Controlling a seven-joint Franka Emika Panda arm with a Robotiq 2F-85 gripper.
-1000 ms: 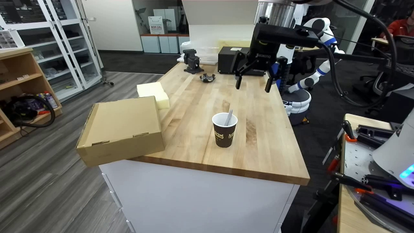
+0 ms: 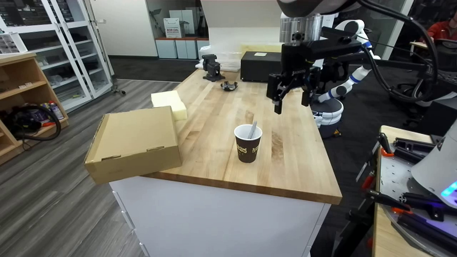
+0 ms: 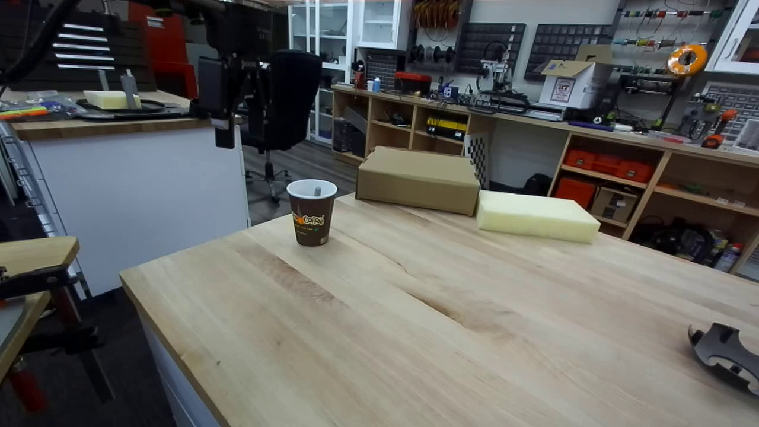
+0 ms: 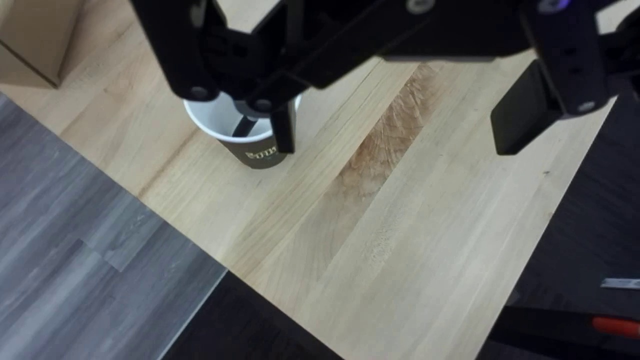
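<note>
A dark brown paper cup (image 2: 247,150) with a white rim stands upright near the front of the wooden table. A grey handle (image 2: 252,130) leans inside it and sticks out over the rim; its lower part is hidden. My gripper (image 2: 291,107) hangs open above the table, higher than the cup and to its right in exterior view 1. In the wrist view its two fingers are wide apart, with only bare table between them, and one finger partly covers the cup (image 4: 252,157). Exterior view 2 has the cup (image 3: 311,220) by the table's edge, with the gripper raised beyond it.
A closed cardboard box (image 2: 135,139) overhangs the table's left edge, with a pale foam block (image 2: 170,102) behind it. A black curved part (image 2: 229,86), a small vise (image 2: 212,67) and a black box (image 2: 260,66) occupy the far end. The table's middle is clear.
My gripper has turned about its wrist and shifted slightly right and lower in exterior view 1. The cup, the handle in it and the box have stayed put.
</note>
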